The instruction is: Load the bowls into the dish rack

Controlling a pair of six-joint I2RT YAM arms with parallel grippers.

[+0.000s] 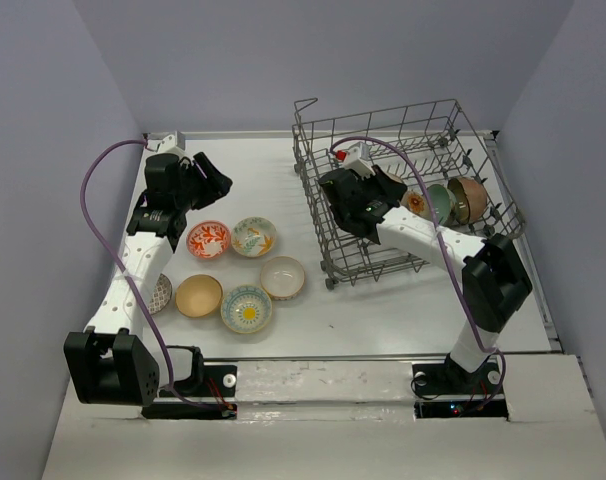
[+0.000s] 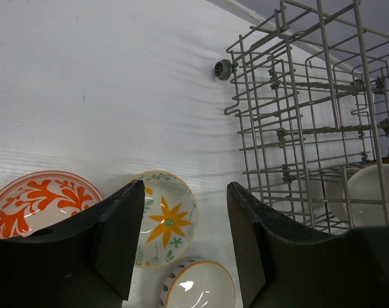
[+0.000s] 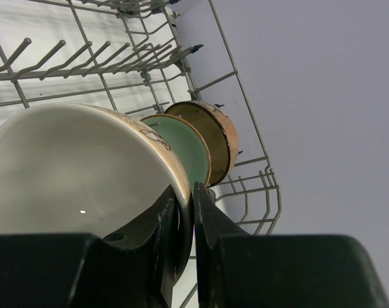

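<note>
In the right wrist view my right gripper is shut on the rim of a white bowl (image 3: 79, 173) with a tan patterned edge, inside the dish rack (image 1: 423, 110). Beside it in the rack stand a green bowl (image 3: 185, 147) and a brown bowl (image 3: 223, 138). My left gripper is open above the table, with a red patterned bowl (image 2: 40, 199), a flower bowl (image 2: 162, 224) and a white bowl (image 2: 201, 289) below it.
Further bowls lie at the front left: tan (image 1: 198, 295), yellow-centred (image 1: 247, 309) and a partly hidden patterned one (image 1: 161, 292). The table (image 1: 243, 170) is clear behind them.
</note>
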